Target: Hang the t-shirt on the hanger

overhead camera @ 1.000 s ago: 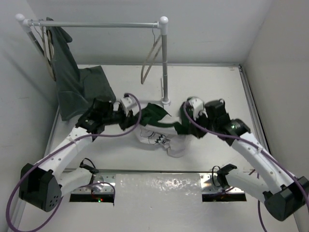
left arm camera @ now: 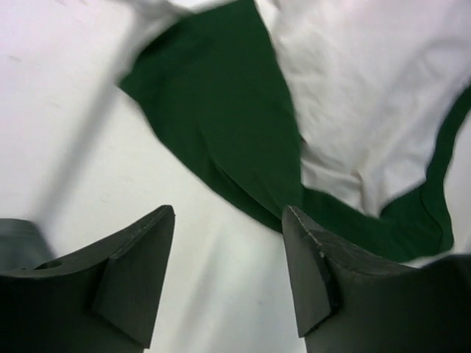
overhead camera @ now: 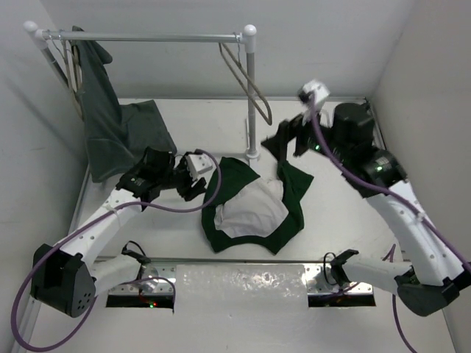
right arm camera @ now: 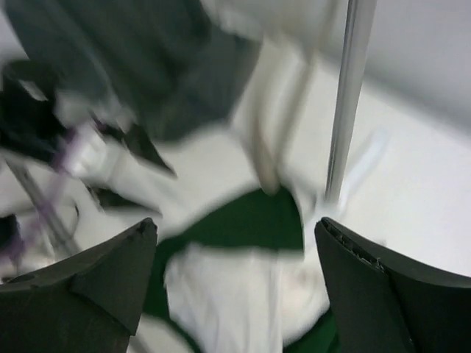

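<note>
The t shirt [overhead camera: 254, 209], white with dark green sleeves and hem, lies flat on the white table in front of the rack's right post. To its left, my left gripper [overhead camera: 197, 180] is parted and apart from the cloth; bare table shows between its fingers in the left wrist view, with the shirt just beyond their tips. My right gripper [overhead camera: 287, 143], blurred, is raised above the shirt's right side and open, holding nothing. A beige hanger [overhead camera: 246, 84] hangs from the bar's right end, tilted, left of the right gripper.
The rack's metal bar [overhead camera: 140, 37] spans the back left, with a right post [overhead camera: 252, 103]. A dark green garment [overhead camera: 110, 110] hangs at its left end by another hanger. Table at the far right is bare.
The shirt, lifted and folded between both grippers a second ago, now lies spread flat. My right gripper has risen away from it toward the back. The hanger has swung.
</note>
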